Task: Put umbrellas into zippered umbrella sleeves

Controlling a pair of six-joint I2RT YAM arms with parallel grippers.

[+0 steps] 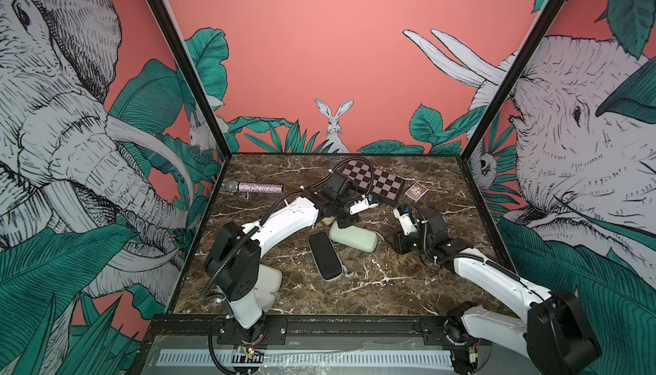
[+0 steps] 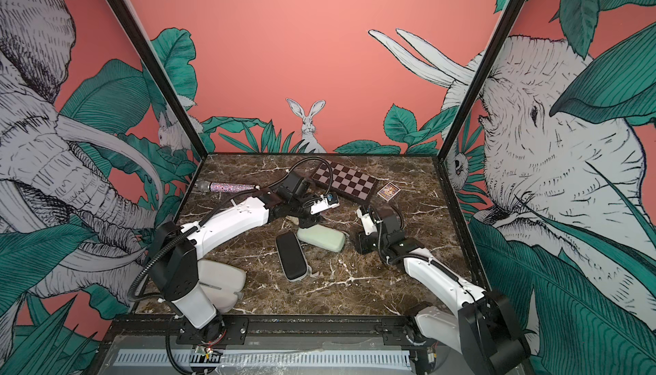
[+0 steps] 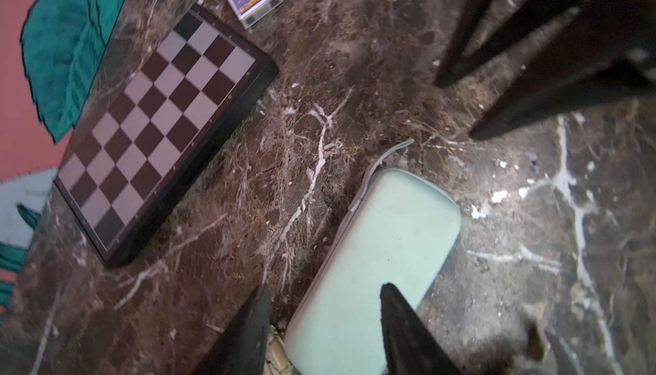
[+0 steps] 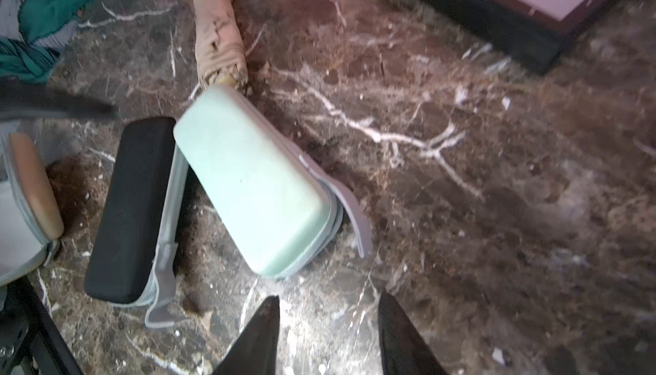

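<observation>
A mint-green sleeve (image 4: 253, 183) lies flat with its lid down and a grey strap loose at its near end. Beyond its far end rests a beige folded umbrella (image 4: 218, 33); whether they touch is hidden. Just left of the mint sleeve is a black sleeve (image 4: 133, 211) with a grey strap. At the front left an open pale sleeve (image 1: 268, 286) sits partly behind the left arm. My left gripper is open above the mint sleeve, its fingers apart over it. My right gripper, also open, is right of that sleeve, with only tabletop between its fingers.
A chequered board (image 1: 374, 182) and a small card box (image 1: 416, 191) lie at the back. A glittery pink cylinder (image 1: 259, 188) lies at the back left. The front middle of the marble table (image 1: 389, 286) is clear.
</observation>
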